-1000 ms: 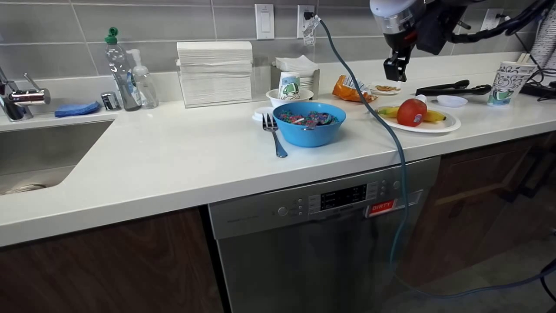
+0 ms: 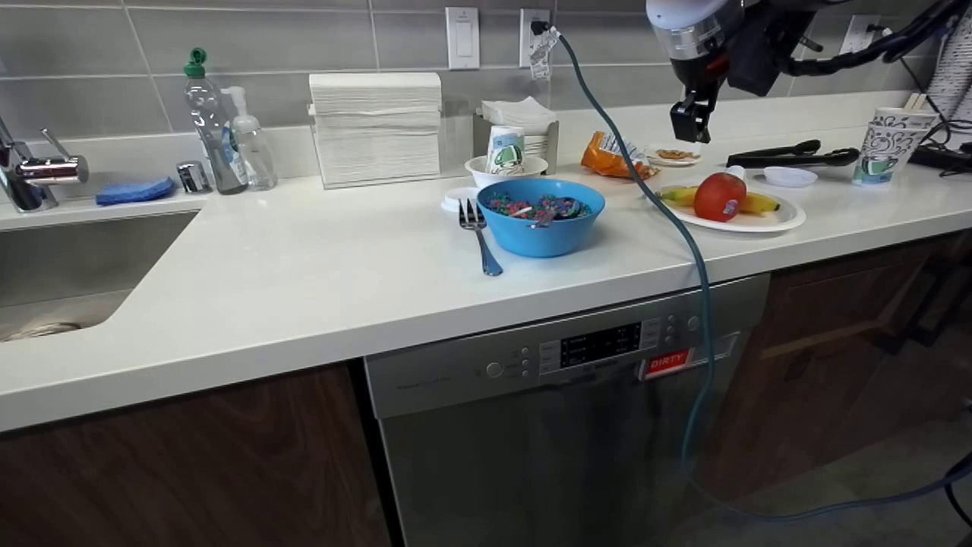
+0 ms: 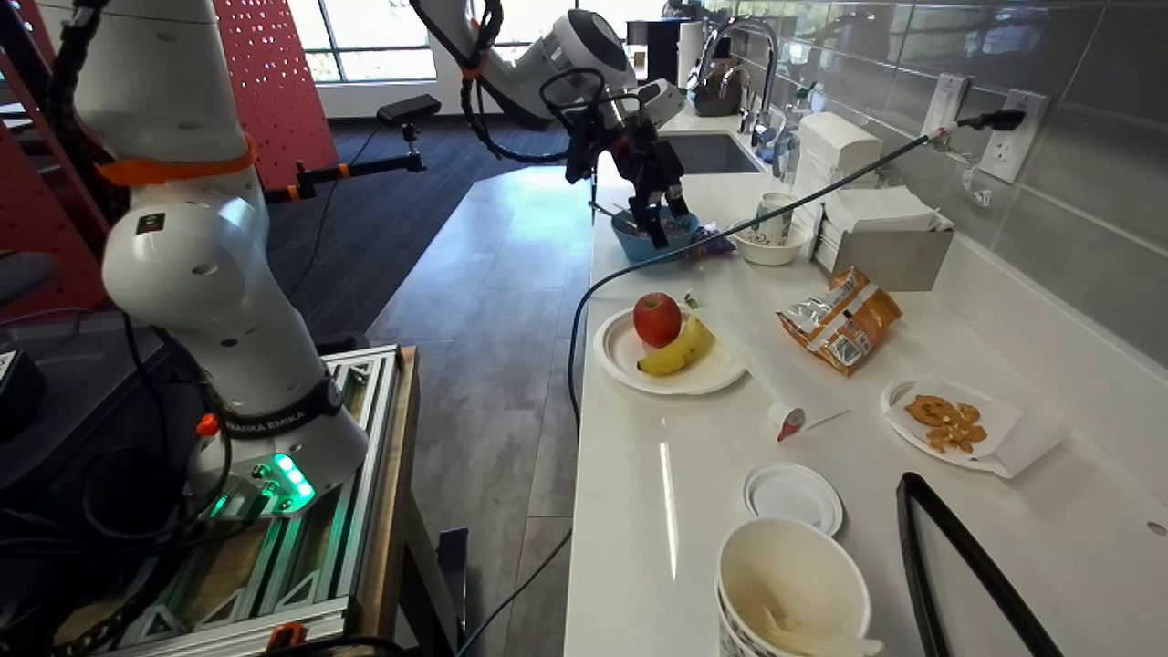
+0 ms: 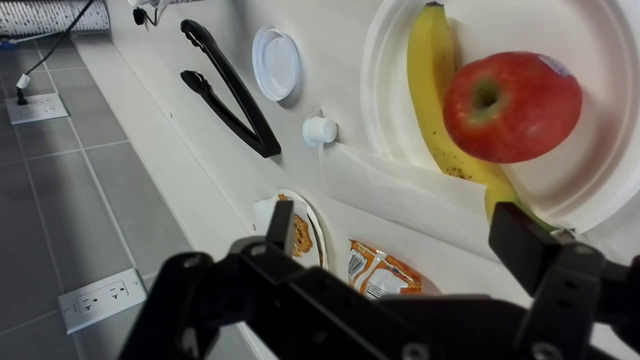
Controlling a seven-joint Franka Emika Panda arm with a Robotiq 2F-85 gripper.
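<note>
My gripper hangs above the counter, its two black fingers wide apart with nothing held between them. In exterior view 1 the gripper [image 2: 692, 118] is up near the wall, higher than the plate. A red apple [image 4: 516, 108] rests beside and partly over a yellow banana [image 4: 430, 72] on a white plate [image 4: 376, 78]. Below the fingers in the wrist view lie an orange snack bag [image 4: 384, 270] and a small plate of cookies [image 4: 303, 237]. The blue bowl [image 2: 538, 232] holds colourful wrapped items, with a fork [image 2: 483, 238] beside it.
A power cable [image 2: 674, 219] droops from the wall across the counter's front. Black tongs [image 4: 234, 90], a white lid [image 4: 276, 63] and a patterned cup [image 2: 893, 150] occupy the far end. Bare countertop [image 2: 328, 246] stretches between the sink [image 2: 82, 264] and the bowl.
</note>
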